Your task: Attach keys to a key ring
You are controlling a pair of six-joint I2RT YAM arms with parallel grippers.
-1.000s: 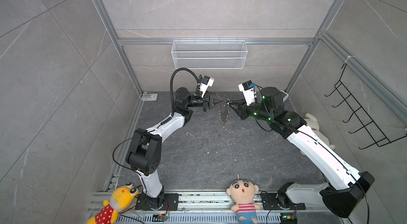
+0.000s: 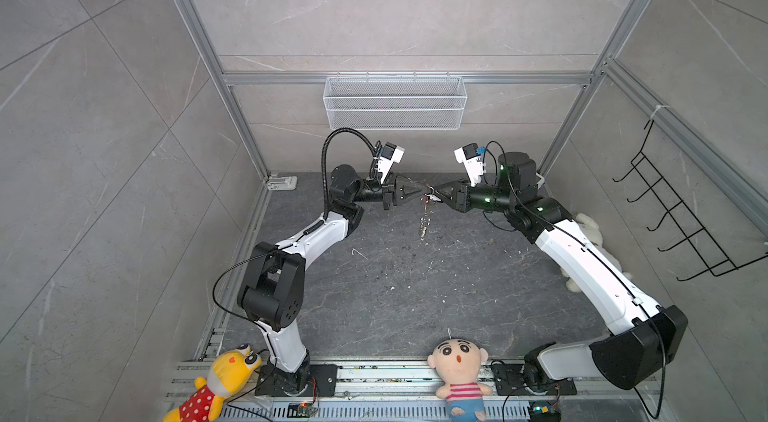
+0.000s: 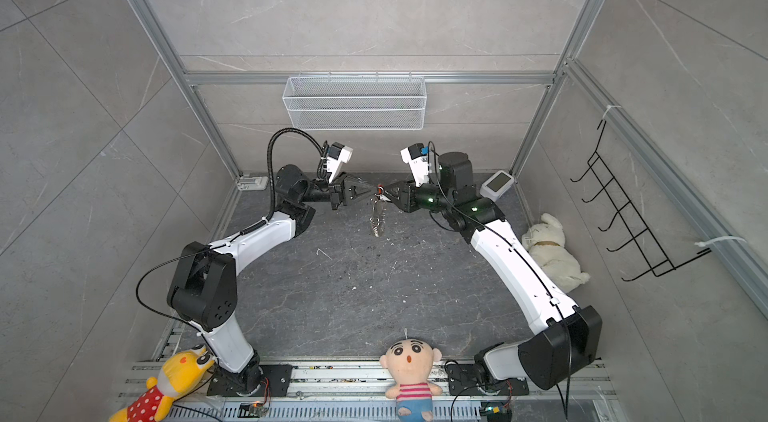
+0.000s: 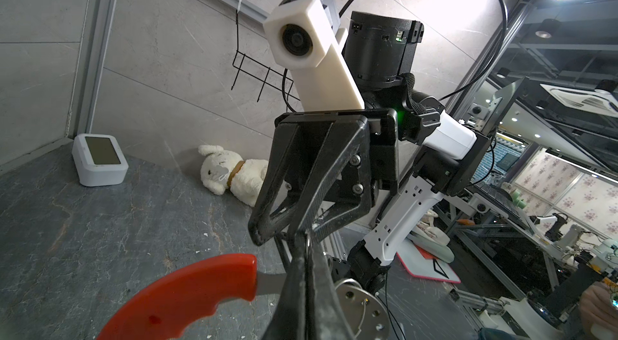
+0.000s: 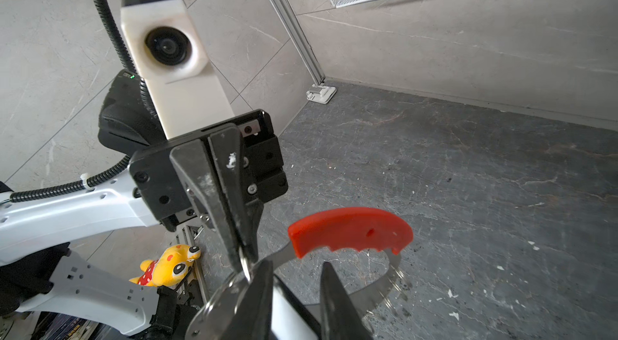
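My two grippers face each other above the middle of the floor, with a bunch of keys dangling between them. My left gripper (image 2: 417, 191) is shut on a thin metal ring at its tips. A red-handled metal tool (image 5: 351, 227) hangs there beside round metal pieces (image 4: 360, 311). My right gripper has its fingers parted, at the hanging pieces just by the left fingertips, with a white-and-metal piece (image 5: 289, 317) behind them; whether it touches that piece I cannot tell.
A wire basket (image 2: 393, 102) hangs on the back wall and a black hook rack (image 2: 664, 206) on the right wall. A white plush toy (image 3: 552, 254) and a white device (image 4: 99, 158) sit at the right side. The floor below is mostly clear.
The right arm has shifted and turned slightly, its elbow moving inward and up in the top view. The hanging bunch has swung slightly. The left arm looks still.
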